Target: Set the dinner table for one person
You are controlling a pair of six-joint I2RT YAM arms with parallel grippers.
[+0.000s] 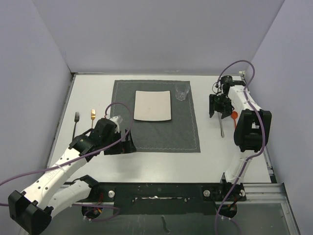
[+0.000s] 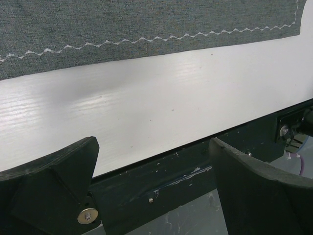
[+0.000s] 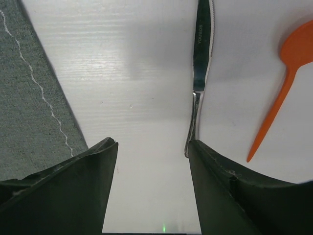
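Note:
On the grey placemat (image 1: 161, 139) lie a square cream plate (image 1: 152, 105) and, at its upper right, a clear glass (image 1: 182, 91). To the right of the mat is a metal knife (image 1: 221, 129), its upper part covered in the top view by my right gripper (image 1: 218, 115). In the right wrist view that gripper stands open and empty, with the knife (image 3: 201, 54) above its right fingertip. An orange spoon (image 1: 234, 116) rests farther right. My left gripper (image 1: 120, 149) is open over the mat's lower left edge, nothing between its fingers.
A dark fork (image 1: 76, 118) and a gold-coloured utensil (image 1: 93, 114) lie on the white table left of the mat. Bare table (image 1: 161, 167) runs along the front, ending at the dark front rail (image 1: 161, 188).

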